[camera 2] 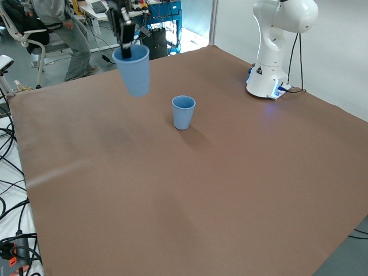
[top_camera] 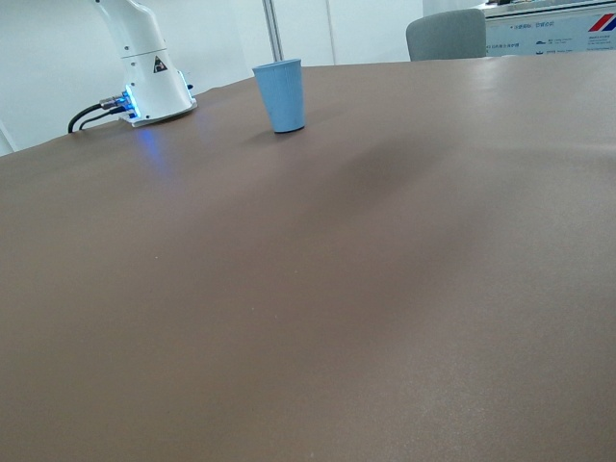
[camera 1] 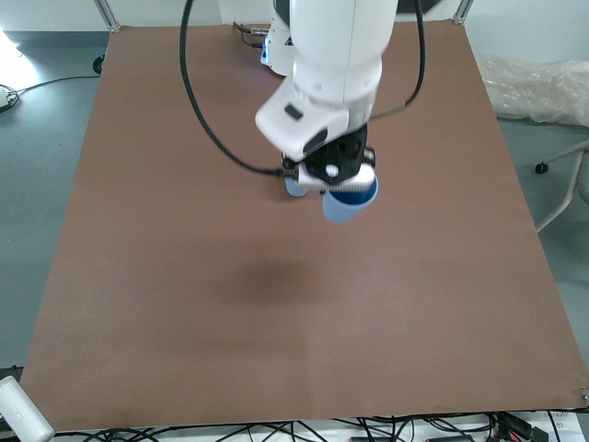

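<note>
A larger blue cup [camera 2: 132,73] hangs at the gripper [camera 2: 126,47], raised above the table at the back left in the right view; in the left view this cup [camera 1: 348,204] shows below the white wrist of the gripper [camera 1: 340,184], which hides its fingertips. Whether the fingers are closed on the rim is hard to tell. A smaller blue cup [camera 2: 181,115] stands upright on the brown table [camera 2: 190,201]; in the left view it is mostly behind the wrist, and it also shows in the top view as a cup [top_camera: 279,96].
A white robot base [camera 2: 265,80] sits at the table's back right in the right view. Cables [camera 1: 433,424] run along the near edge in the left view. The rest of the tabletop is bare. A seated person [camera 2: 72,40] is beyond the table.
</note>
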